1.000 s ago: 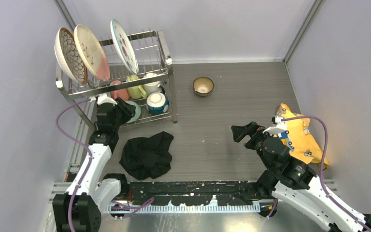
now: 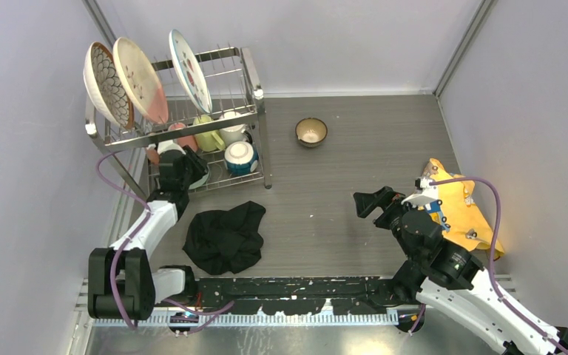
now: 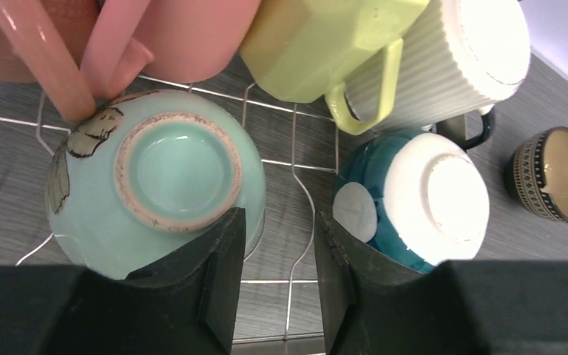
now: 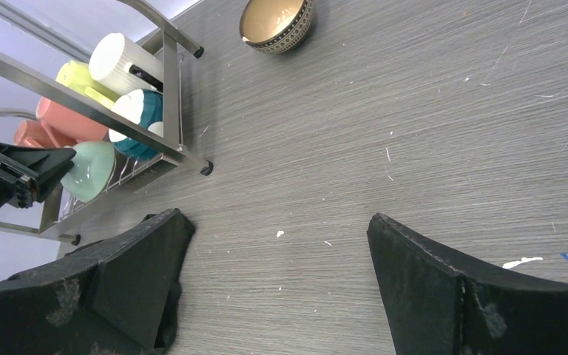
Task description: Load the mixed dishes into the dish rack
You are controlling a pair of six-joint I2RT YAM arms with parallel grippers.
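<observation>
My left gripper [image 2: 191, 161] is part open over the rack's lower shelf, its fingers at the right side of an upturned mint bowl [image 3: 177, 177]. A teal-and-white bowl [image 3: 444, 200] lies to its right. Behind are pink mugs [image 3: 185, 37], a yellow-green mug [image 3: 318, 52] and a white mug [image 3: 473, 44]. The upper tier holds several plates and bowls [image 2: 140, 81]. A small brown patterned bowl [image 2: 310, 132] sits on the table right of the rack [image 2: 262, 148]. My right gripper [image 2: 364, 203] is open over the table, nothing between its fingers.
A black cloth [image 2: 223, 237] lies in front of the rack. A yellow item [image 2: 466, 211] lies at the right behind the right arm. The middle of the table is clear. Walls enclose the back and sides.
My left arm has moved forward and right, further over the lower shelf and the mint bowl. The right arm and the other dishes in the top view look unchanged, but the mint bowl has shifted a little to the left.
</observation>
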